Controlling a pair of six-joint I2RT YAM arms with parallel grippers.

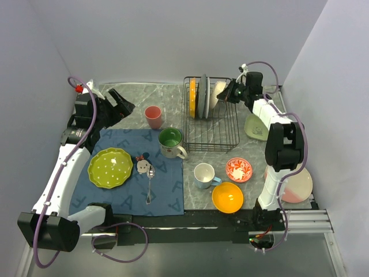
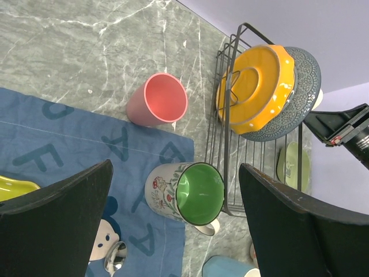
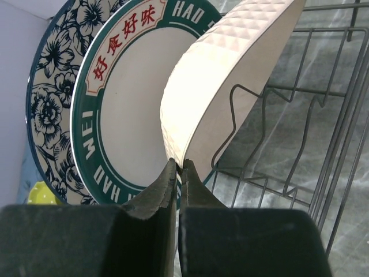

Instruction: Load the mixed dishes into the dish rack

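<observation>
A cream bowl with a quilted outside (image 3: pixel 202 75) stands on edge over the dish rack (image 1: pixel 213 141), and my right gripper is shut on its rim. Left of that bowl, the green-rimmed white plate (image 3: pixel 138 104), a blue-flowered plate (image 3: pixel 52 109) and an orange dish (image 2: pixel 253 86) stand on edge in the rack. My left gripper (image 1: pixel 124 107) hangs open and empty above the left of the counter. A green-lined mug (image 1: pixel 170 138), pink cup (image 1: pixel 153 116), blue-handled mug (image 1: pixel 204 174), red patterned bowl (image 1: pixel 238 169) and orange bowl (image 1: pixel 227 198) sit on the counter.
A blue cloth (image 1: pixel 167 199) carries a green dotted plate (image 1: pixel 109 167) and a spoon (image 1: pixel 149 187). Right of the rack lie a pale green dish (image 1: pixel 255 128) and a pinkish plate (image 1: pixel 297 187), partly under the right arm. The rack's front half is empty.
</observation>
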